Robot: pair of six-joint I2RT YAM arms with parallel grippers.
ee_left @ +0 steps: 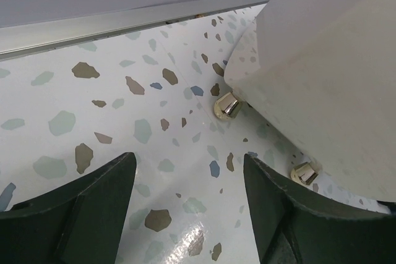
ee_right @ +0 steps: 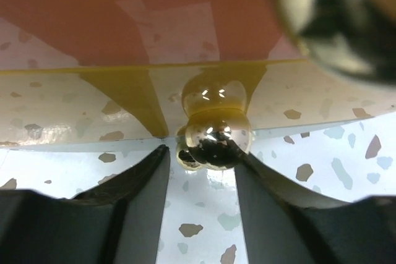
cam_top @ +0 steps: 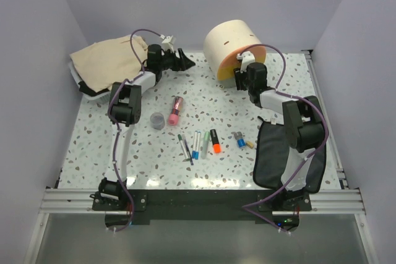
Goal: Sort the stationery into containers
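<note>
Several markers and pens, among them a black-and-orange marker [cam_top: 215,141], a green pen [cam_top: 206,144] and a blue-capped pen [cam_top: 196,145], lie on the speckled table. A pink pencil pouch [cam_top: 176,110] and a clear round cup [cam_top: 157,120] are further left. At the back stands a cream drum-shaped container [cam_top: 232,38] with an orange front. Its gold knob [ee_right: 219,137] sits between the fingers of my right gripper, which are parted around it; a firm grip cannot be made out. My left gripper is open over bare table, left of the container.
A grey bin covered by beige cloth [cam_top: 106,63] stands back left. Flat on the right lies a black mesh pouch [cam_top: 288,156]. A blue item [cam_top: 239,140] and a small tan piece [cam_top: 250,144] rest front right. Table space is free at centre and front left.
</note>
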